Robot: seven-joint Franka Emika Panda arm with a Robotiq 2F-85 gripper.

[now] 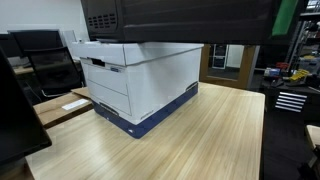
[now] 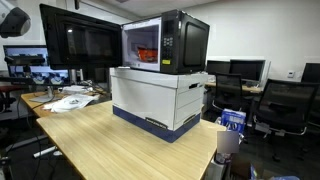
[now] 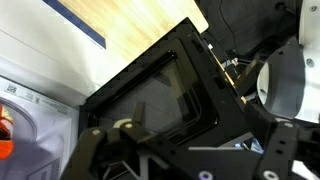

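A black microwave (image 2: 185, 42) stands with its door (image 2: 78, 45) swung wide open. Inside its lit white cavity sits an orange-red item (image 2: 148, 55), which also shows at the left edge of the wrist view as an orange piece (image 3: 5, 140). My gripper is open, its dark fingers spread at the bottom of the wrist view, with nothing visible between them. The door with its dark window (image 3: 165, 95) lies beyond and below the fingers; whether they touch it I cannot tell. Neither exterior view clearly shows the gripper.
Under the microwave is a white box (image 2: 155, 98) on a blue base (image 2: 150, 125). The wooden table (image 2: 120, 150) is clear in front of them. A blue-and-white package (image 2: 232, 120) stands beyond the table's right side, near office chairs (image 2: 283, 108).
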